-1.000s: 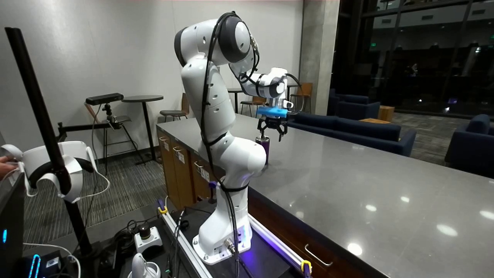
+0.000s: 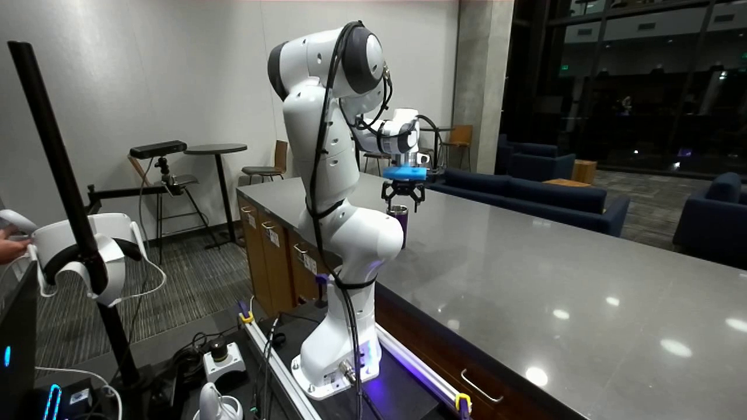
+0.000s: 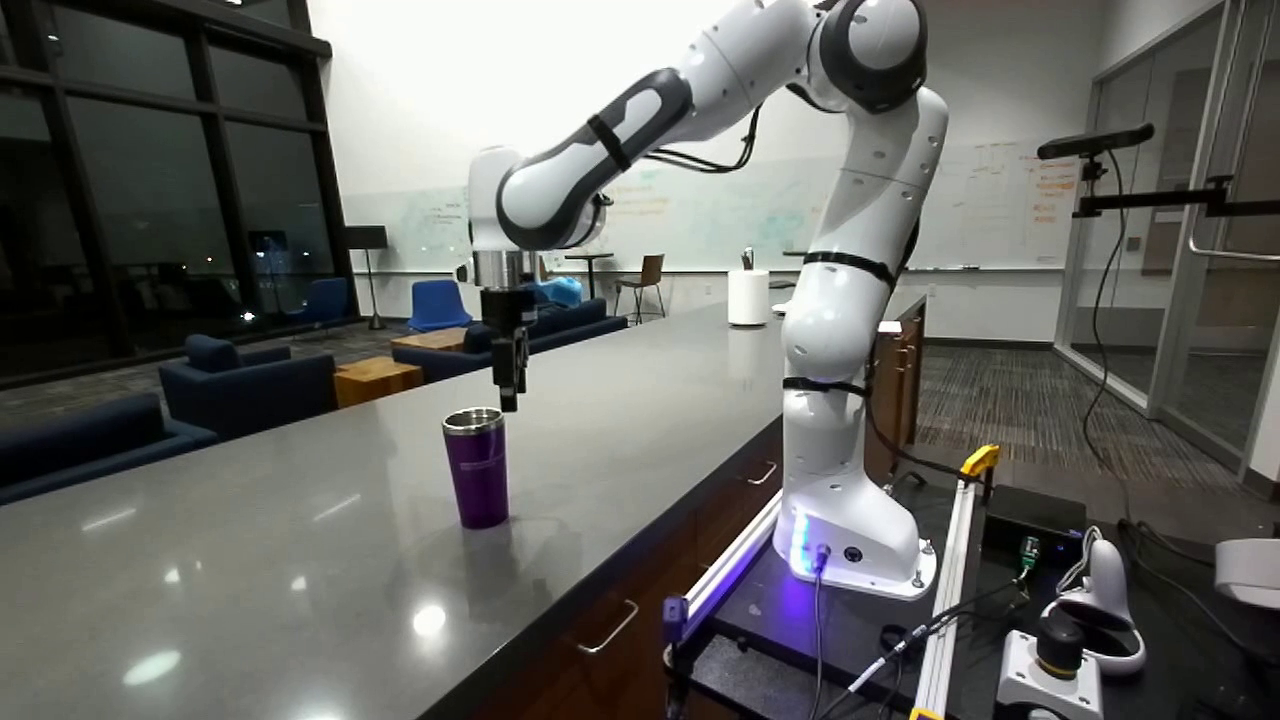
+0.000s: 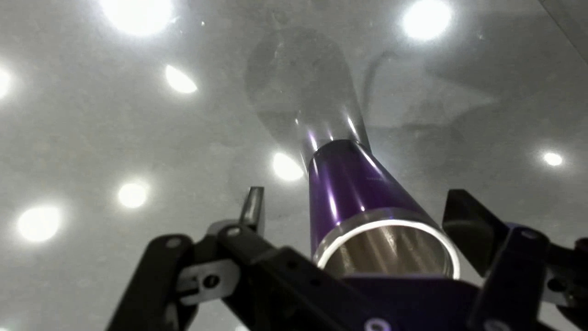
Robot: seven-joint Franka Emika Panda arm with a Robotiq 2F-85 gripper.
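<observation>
A purple tumbler (image 3: 480,474) with a steel rim stands upright on the grey counter (image 3: 300,480). My gripper (image 2: 404,203) points down just above it, its fingers spread wide. In exterior view 2 the gripper (image 3: 511,402) appears level with the tumbler's rim and slightly to its right. Looking down in the wrist view, the open mouth of the tumbler (image 4: 355,190) lies between my two fingers, nearer the right finger (image 4: 468,229) than the left. Nothing is gripped. Part of the mouth is hidden behind the gripper's own body.
A white paper towel roll on a holder stands farther along the counter. Around the tumbler the counter is bare and shiny with light reflections. Its front edge, above the drawers, runs past my base.
In exterior view 1 my gripper has shifted left, so it sits more squarely over the tumbler. The tumbler has not moved.
</observation>
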